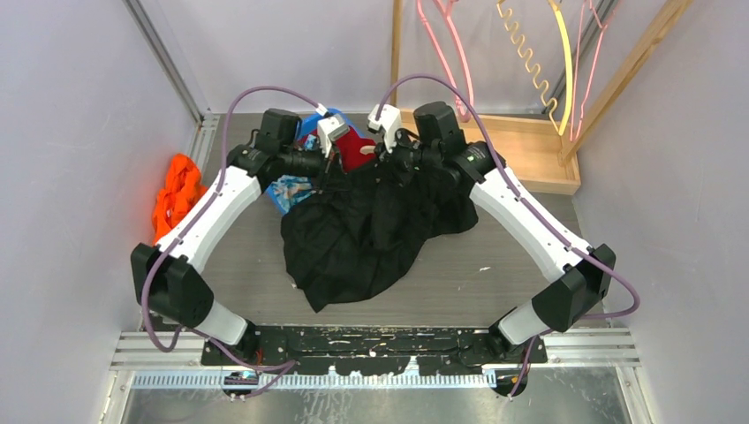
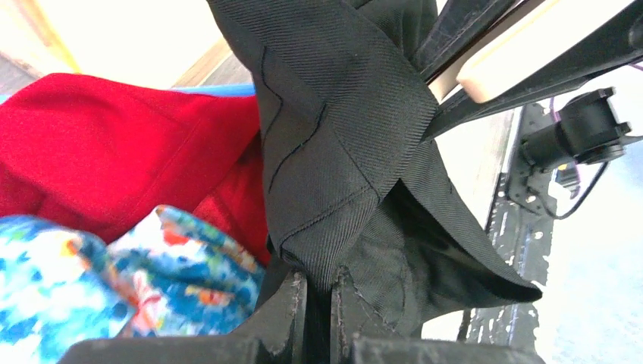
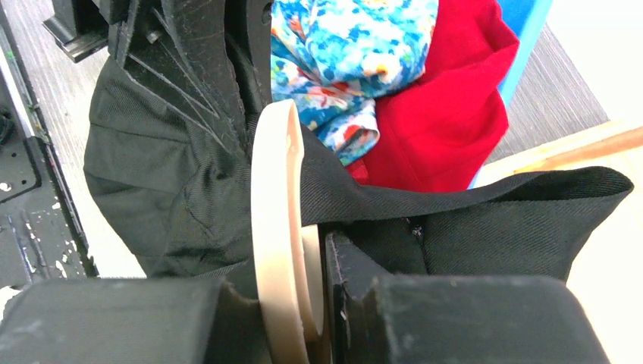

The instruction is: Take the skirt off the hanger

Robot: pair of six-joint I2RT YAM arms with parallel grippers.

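The black skirt [image 1: 362, 247] hangs from both arms over the middle of the floor. My left gripper is shut on its bunched waistband, which fills the middle of the left wrist view. My right gripper has the cream hanger [image 3: 273, 197] between its fingers, with black cloth beside it; how far its fingers stand apart is unclear. The hanger's end also shows between the right fingers in the left wrist view [image 2: 531, 53]. The rest of the hanger is hidden.
A blue bin [image 1: 283, 194] holds red cloth [image 3: 447, 114] and floral cloth [image 3: 349, 38] behind the skirt. Orange cloth [image 1: 177, 199] lies at the left wall. A wooden stand [image 1: 539, 159] with coloured hangers stands at the back right.
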